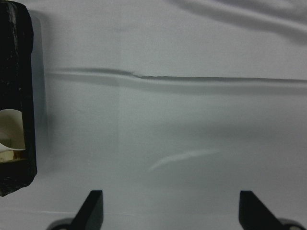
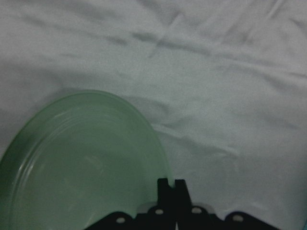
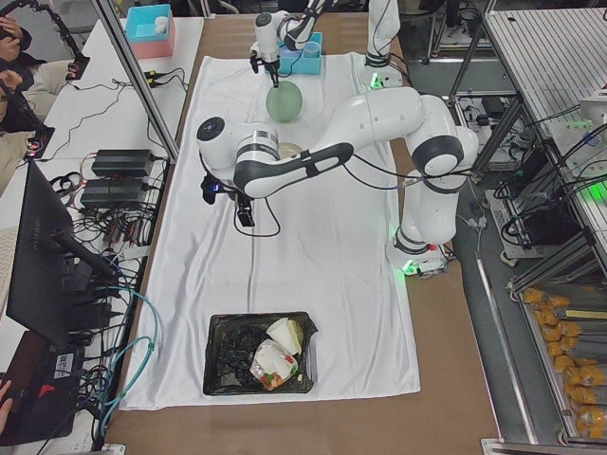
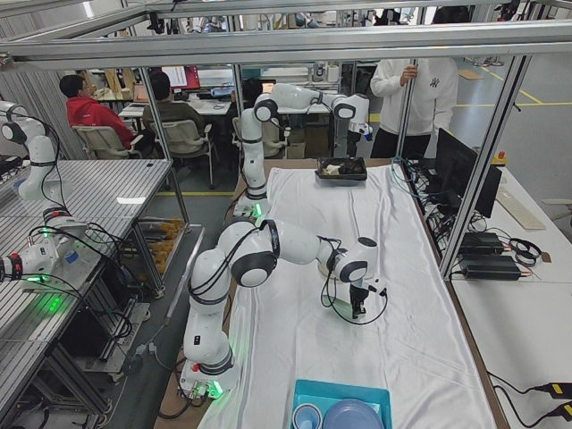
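Observation:
A green plate point(image 3: 285, 104) point(image 2: 81, 158) lies on the white cloth at the far end in the camera left view. My right gripper point(image 4: 357, 310) is shut on its rim, at the plate's edge nearest the blue bin. My left gripper point(image 3: 228, 209) stands open over bare cloth, with nothing between its fingers. A black bin point(image 1: 14, 57) point(image 3: 228, 351) holding white and wrapped items shows at the left edge of the left wrist view. A pale round item point(image 3: 289, 149) is partly hidden behind the left arm in the camera left view.
A blue bin point(image 4: 384, 402) with dishes inside stands beside the right arm at the cloth's end. The middle of the cloth is largely clear. Metal frame posts, monitors and cables border the table.

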